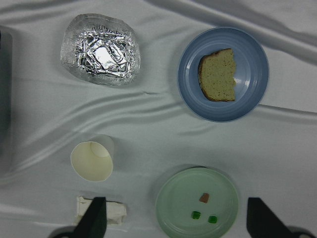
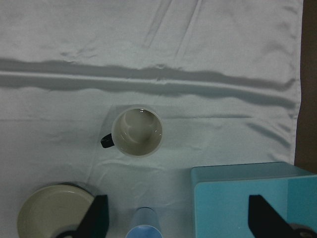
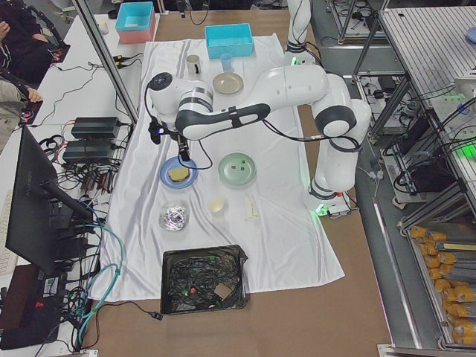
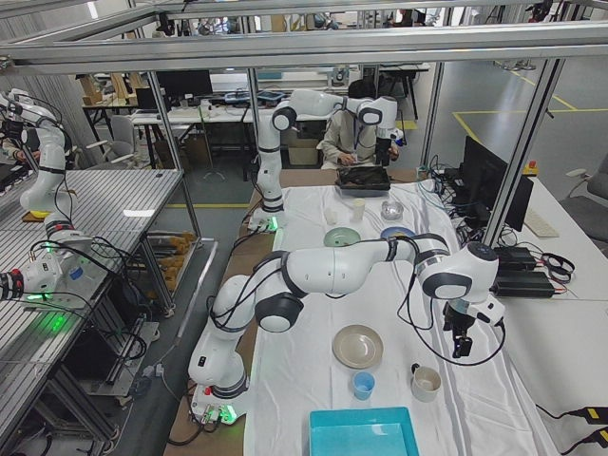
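My left gripper hangs open over the cloth. Below it in the left wrist view are a bread slice (image 1: 216, 75) on a blue plate (image 1: 246, 104), a green plate (image 1: 173, 203) with small green and brown pieces, a paper cup (image 1: 91, 161), a foil tray (image 1: 100, 49) and a folded white item (image 1: 115, 213). My right gripper is open, above a mug (image 2: 137, 131), beige plate (image 2: 49, 210), blue cup (image 2: 143, 228) and turquoise bin (image 2: 237, 198).
A black plastic-lined tray (image 3: 204, 279) lies at one end of the cloth (image 3: 297, 260). A monitor (image 3: 37, 201) and cables crowd the side table. The cloth's middle has free room.
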